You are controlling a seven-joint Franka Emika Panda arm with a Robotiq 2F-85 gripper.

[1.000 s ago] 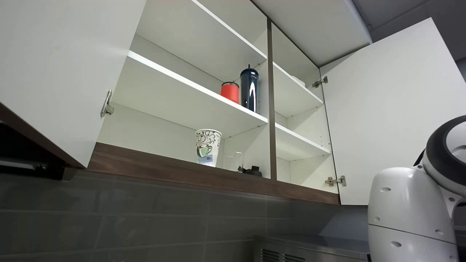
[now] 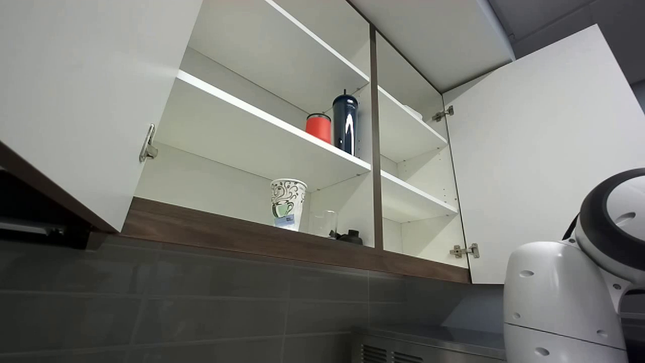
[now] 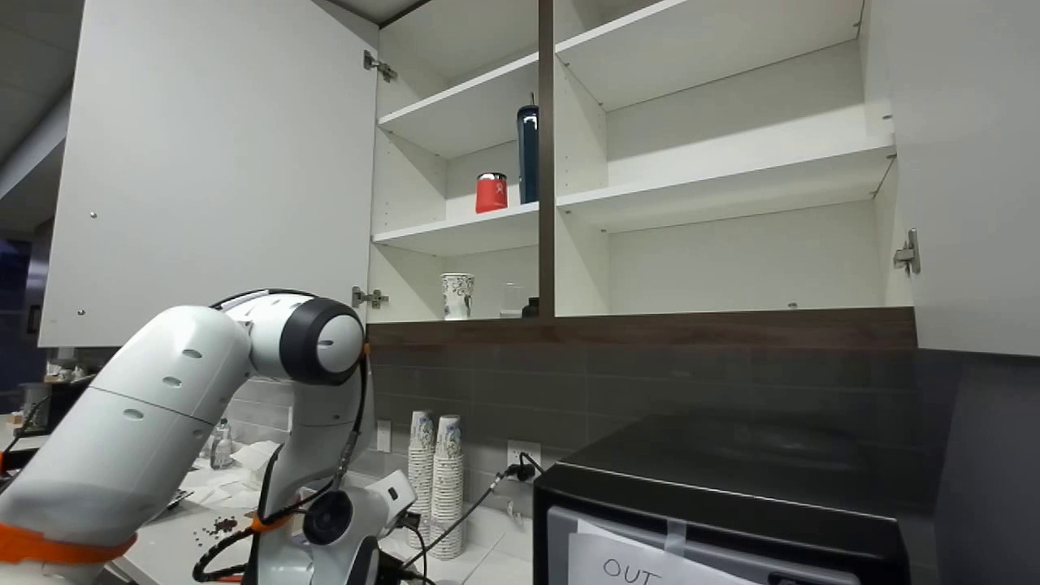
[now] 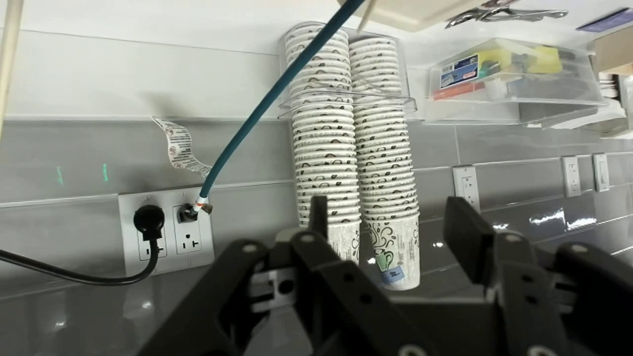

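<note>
Two tall stacks of patterned paper cups, a left stack (image 4: 326, 160) and a right stack (image 4: 385, 160), stand side by side in the wrist view. My gripper has its fingers spread apart. The end cup (image 4: 396, 249) of the right stack shows in the gap between them, though how near it is I cannot tell. One finger (image 4: 318, 214) overlaps the left stack in the picture. In exterior view 2 the same stacks (image 3: 448, 487) rise from the counter beside my arm; the gripper itself is mostly out of frame there.
Overhead, the open cupboard holds a single paper cup (image 2: 287, 204), a clear glass (image 2: 323, 223), a red tumbler (image 2: 318, 127) and a dark blue bottle (image 2: 345, 124). A blue cable (image 4: 267, 101) crosses before the stacks. The black appliance (image 3: 721, 487) stands at right.
In exterior view 1 the visible part of my arm has shifted slightly left and down. The cupboard's contents and doors look the same.
</note>
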